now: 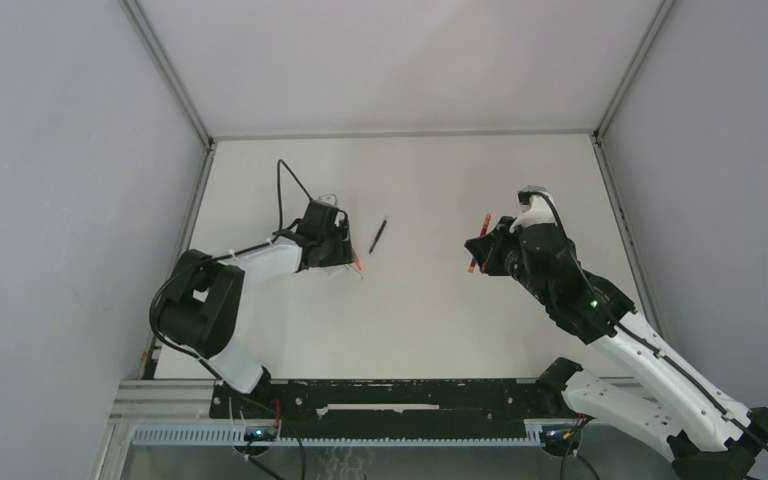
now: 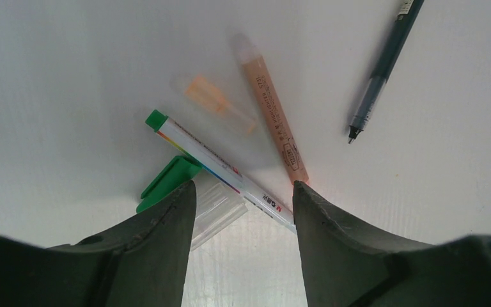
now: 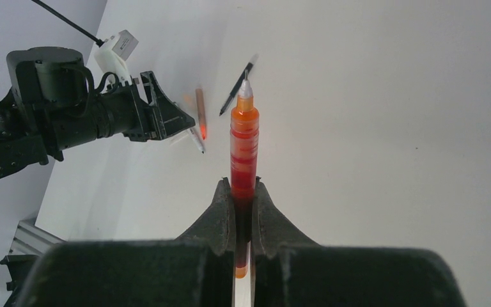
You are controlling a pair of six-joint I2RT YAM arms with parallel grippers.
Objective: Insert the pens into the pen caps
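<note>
My right gripper is shut on a red-orange pen [image 3: 244,147], held tip up over the table's right side. My left gripper is open, low over the left group: a white pen with a green end [image 2: 201,150], an orange pen [image 2: 273,115] with a clear end, a loose clear orange cap [image 2: 211,99], and a green cap and a separate clear cap [image 2: 211,214] between and beside the fingers. A black pen [image 2: 387,64] lies apart to the right, its tip exposed.
The white table [image 1: 430,310] is clear in the middle and at the back. Walls and metal rails bound it at the sides and back.
</note>
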